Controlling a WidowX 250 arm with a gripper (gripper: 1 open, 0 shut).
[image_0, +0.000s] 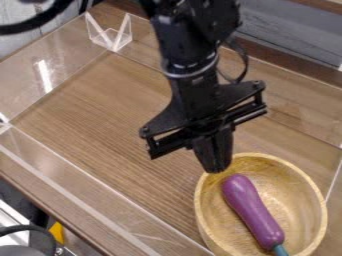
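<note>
My black gripper (214, 158) hangs over the wooden surface, just above the upper-left rim of a yellow bowl (307, 190). Its fingertips point down and look shut, with nothing visible between them. A purple eggplant-like object (250, 208) with a teal tip lies lengthwise inside the bowl.
The wooden tray floor (80, 120) is bare to the left and behind. Clear walls run along the left and front-left edges. A small clear plastic piece (110, 32) sits at the back left.
</note>
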